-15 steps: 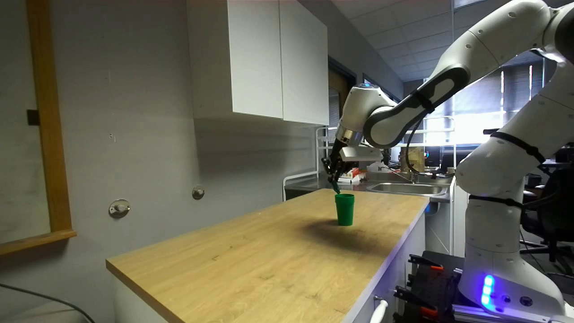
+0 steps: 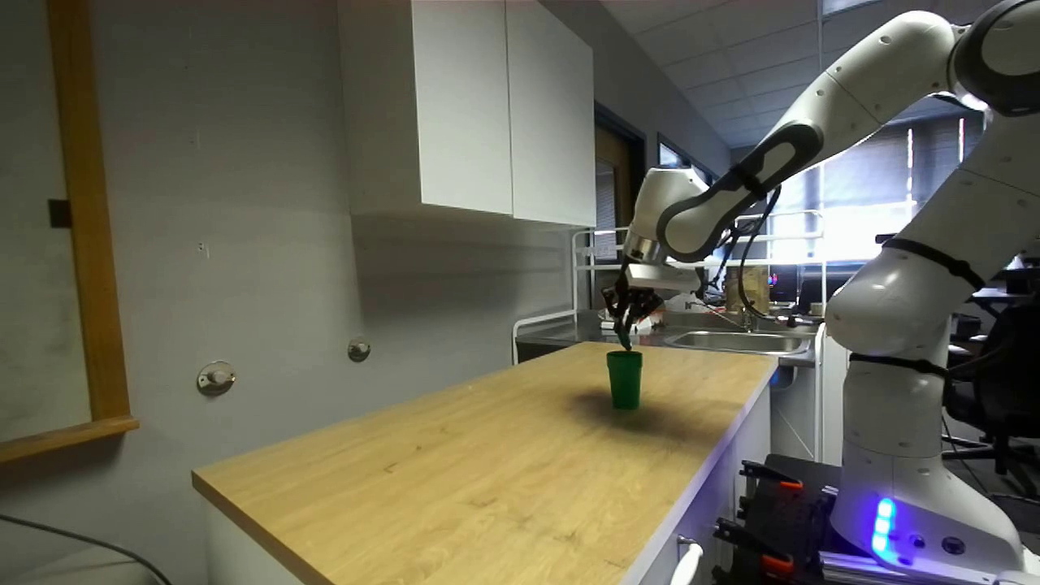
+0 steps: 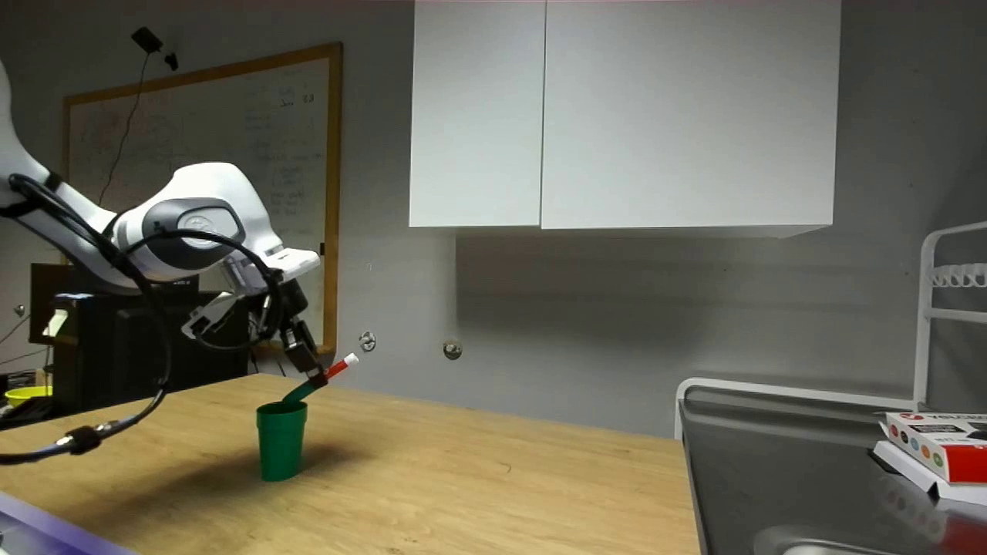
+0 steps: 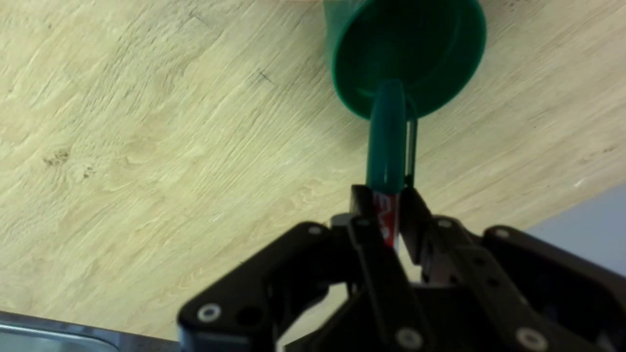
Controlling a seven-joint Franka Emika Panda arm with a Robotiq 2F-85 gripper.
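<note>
A green cup [image 2: 625, 380] stands upright on the wooden counter; the wrist view looks down into its open mouth [image 4: 411, 47]. My gripper is shut on a marker [image 4: 385, 146] with a teal cap, a red label and, in exterior view 2, a white end. The marker [image 3: 341, 364] is tilted, its capped end pointing down at the cup's mouth and overlapping the near rim in the wrist view. My gripper [image 3: 314, 375] is above and just to the right of the cup [image 3: 280, 440] in exterior view 2. Whether the cap touches the rim cannot be told.
Bare wooden counter [image 2: 439, 468] surrounds the cup. Beyond its far end lie a sink [image 2: 741, 341] and a dark worktop with a red and white box [image 3: 944, 449]. White cabinets [image 3: 685, 111] hang above, on the wall.
In exterior view 1 my gripper and the marker have shifted right, from the cup's left edge to over its mouth. The cup has stayed in place.
</note>
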